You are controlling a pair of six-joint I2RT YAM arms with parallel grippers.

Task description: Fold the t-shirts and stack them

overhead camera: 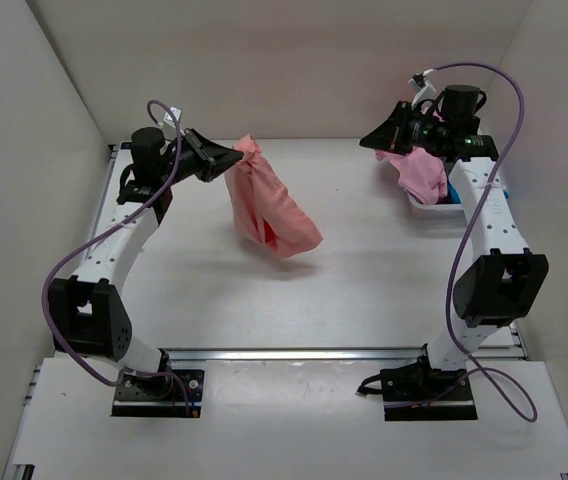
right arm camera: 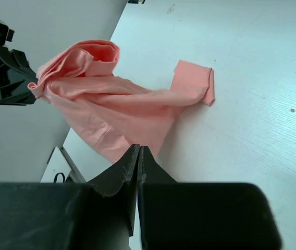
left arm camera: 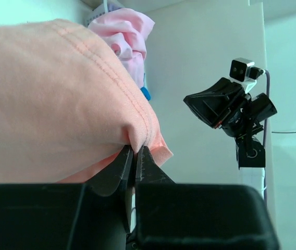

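A salmon t-shirt [overhead camera: 274, 208] hangs from my left gripper [overhead camera: 234, 157], which grips a corner of it; in the left wrist view the cloth [left arm camera: 59, 94] bunches at the fingertips. The right wrist view shows the shirt [right arm camera: 111, 109] draped down to the table, with a folded flap [right arm camera: 192, 78] lying flat. My right gripper [overhead camera: 369, 141] is shut and empty, raised near the white basket at the back right, apart from the shirt.
The white basket [overhead camera: 427, 210] holds pink cloth [overhead camera: 424, 175] and blue cloth, partly hidden by my right arm. The table's middle and front [overhead camera: 314, 310] are clear around the shirt.
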